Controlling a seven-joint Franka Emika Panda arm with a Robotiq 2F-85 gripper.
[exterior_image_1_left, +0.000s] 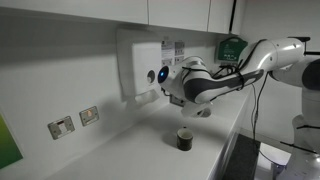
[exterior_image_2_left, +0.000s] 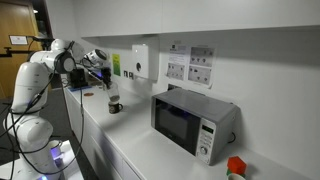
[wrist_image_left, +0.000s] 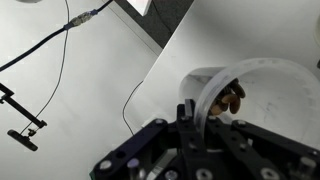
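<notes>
A pale, translucent cup (wrist_image_left: 282, 92) fills much of the right side of the wrist view, with several brown nut-like pieces (wrist_image_left: 232, 98) inside it. My gripper is shut on the cup's rim, its dark fingers at the near side of the wall. In the first exterior view the arm reaches in from the right above the white counter, and the cup is hard to make out there against the pale background. A dark mug (exterior_image_1_left: 184, 139) stands upright on the counter, below and in front of the gripper, apart from it.
A microwave (exterior_image_2_left: 190, 122) stands farther along the counter (exterior_image_2_left: 138, 138), with a red object (exterior_image_2_left: 236, 165) beyond it. A white dispenser (exterior_image_1_left: 138, 62) hangs on the wall beside the arm. The counter left of the mug is clear.
</notes>
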